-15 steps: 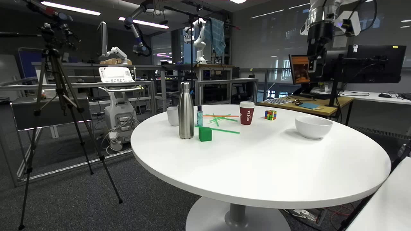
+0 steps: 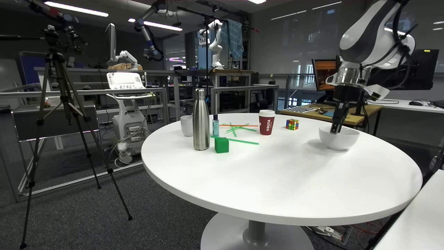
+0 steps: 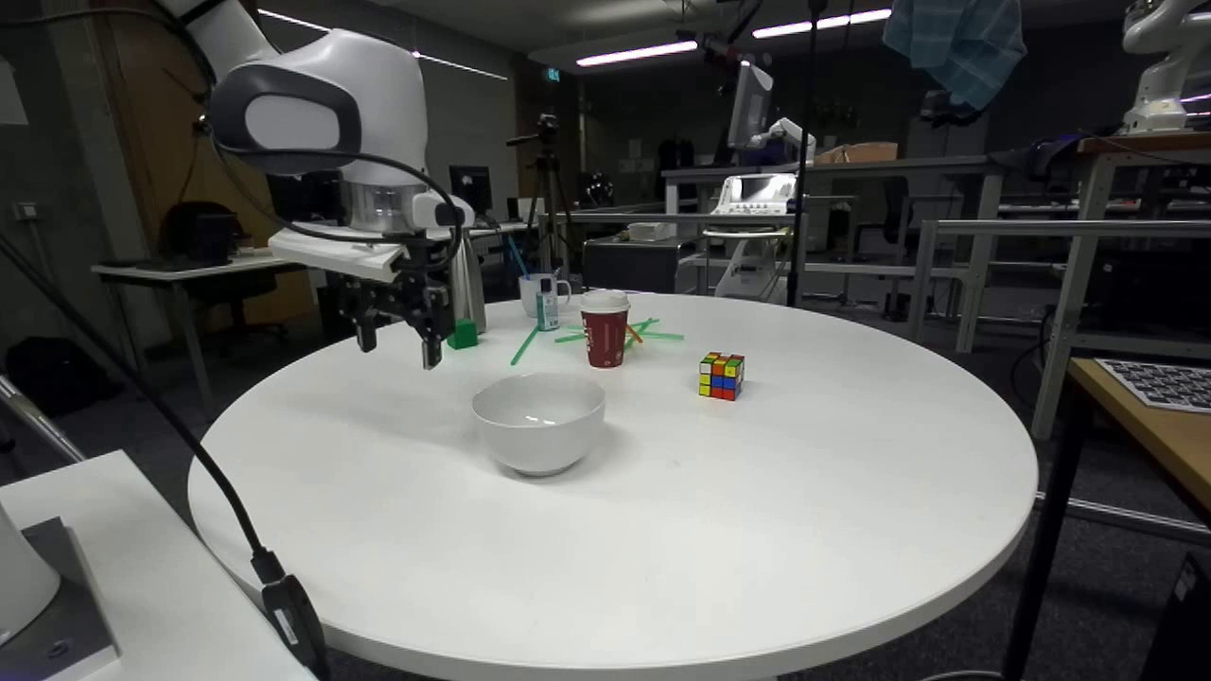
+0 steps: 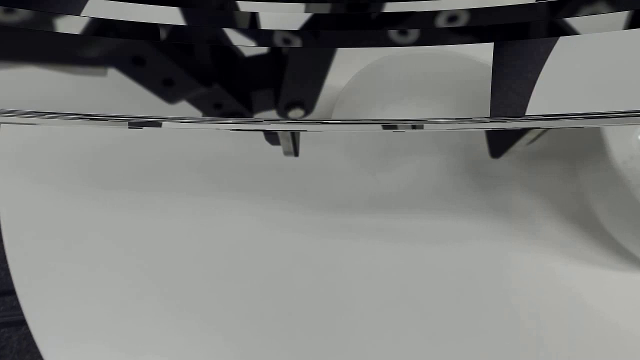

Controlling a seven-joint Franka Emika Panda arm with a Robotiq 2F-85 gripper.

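Observation:
A white bowl (image 3: 538,422) stands upright on the round white table (image 3: 727,533); no contents show. My gripper (image 3: 398,346) points down with its two fingers wide apart and nothing between them. In exterior view 2 it hangs above the table, left of the bowl. Exterior view 1 has the gripper (image 2: 335,128) overlapping the rim of the bowl (image 2: 340,141), and contact cannot be judged there. Torn bands break up the top of the wrist view, where the open gripper is over bare table and part of the bowl (image 4: 627,174) shows at the right edge.
A Rubik's cube (image 3: 722,376) and a red Costa cup (image 3: 605,331) stand beyond the bowl. Farther off are a steel bottle (image 2: 201,121), a green block (image 2: 221,145), a small blue bottle (image 2: 215,126), a white mug (image 2: 187,125) and several thin sticks (image 2: 239,141). The near table is clear.
My gripper has come down from high above the table to about the height of the bowl's rim in exterior view 1. The bowl and other objects have not moved.

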